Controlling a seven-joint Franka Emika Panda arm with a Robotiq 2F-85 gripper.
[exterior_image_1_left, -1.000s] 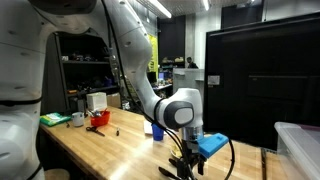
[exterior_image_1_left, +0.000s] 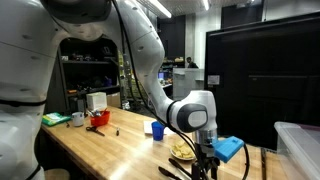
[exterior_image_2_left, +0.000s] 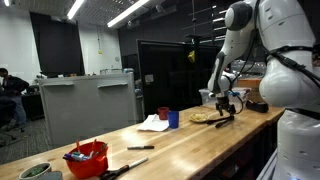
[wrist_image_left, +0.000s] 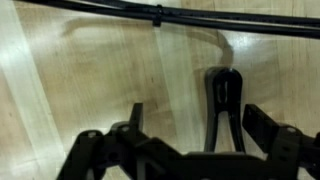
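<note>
In the wrist view a black looped handle (wrist_image_left: 224, 95) lies on the wooden table, between my open fingers and much nearer the right one. My gripper points down at the table and holds nothing. Exterior view 1 puts the gripper (exterior_image_1_left: 205, 170) low over the table's near right part, with a blue piece (exterior_image_1_left: 230, 148) on the wrist beside it. Dark long tools (exterior_image_1_left: 180, 167) lie to its left. From the other side, the gripper (exterior_image_2_left: 231, 113) appears close to the tabletop, near the dark tools (exterior_image_2_left: 217, 122).
A yellow dish (exterior_image_1_left: 183, 150) stands behind the gripper, with a blue cup (exterior_image_1_left: 158, 131) farther back. Farther along sit a red basket (exterior_image_2_left: 86, 162), a red container (exterior_image_2_left: 163, 113) and a white cloth (exterior_image_2_left: 153, 124). Black cables (wrist_image_left: 200, 18) cross the top of the wrist view. Mid-table is mostly clear.
Over the last second the arm has shifted slightly to the right in exterior view 1, keeping the gripper close to the dark tools.
</note>
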